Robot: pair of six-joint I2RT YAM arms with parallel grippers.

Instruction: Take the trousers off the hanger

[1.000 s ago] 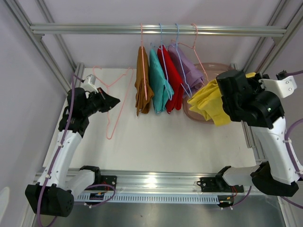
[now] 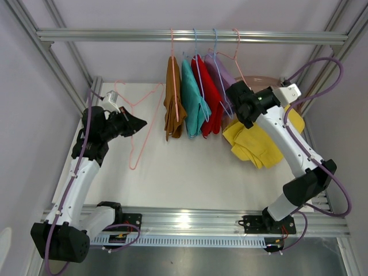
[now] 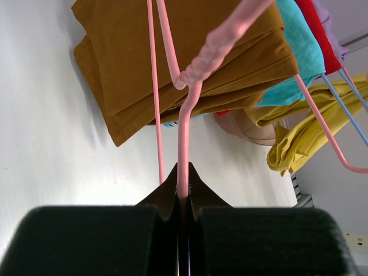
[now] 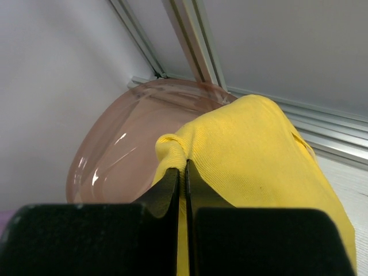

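Observation:
Yellow trousers (image 2: 259, 146) hang from my right gripper (image 2: 247, 118), which is shut on the cloth; in the right wrist view its tips (image 4: 183, 167) pinch the yellow fabric (image 4: 259, 155) above a translucent brown tray (image 4: 118, 149). At the left, my left gripper (image 2: 133, 125) is shut on a pink hanger (image 2: 148, 131) with no trousers on it; the pink wire runs between its fingers.
Brown (image 2: 172, 98), teal (image 2: 192, 103), red (image 2: 210, 98) and purple garments hang on hangers from the rail (image 2: 115, 34). The white table (image 2: 201, 178) is clear at the front middle.
My right gripper has moved left from the right side, lowering the yellow trousers over the tray. The left arm and its hanger look the same.

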